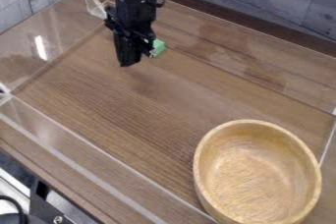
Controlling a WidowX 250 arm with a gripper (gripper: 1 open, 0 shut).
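The black gripper (pixel 132 49) hangs over the back left of the wooden table (pixel 144 120), its fingers pointing down. A small green object (pixel 157 47) sits just to its right, partly behind it. Whether the fingers are open or shut is hard to tell at this size.
A large round tan bowl (pixel 256 169) sits at the front right. The middle of the table is clear. Grey wall panels run along the back, and clear edging lines the left side.
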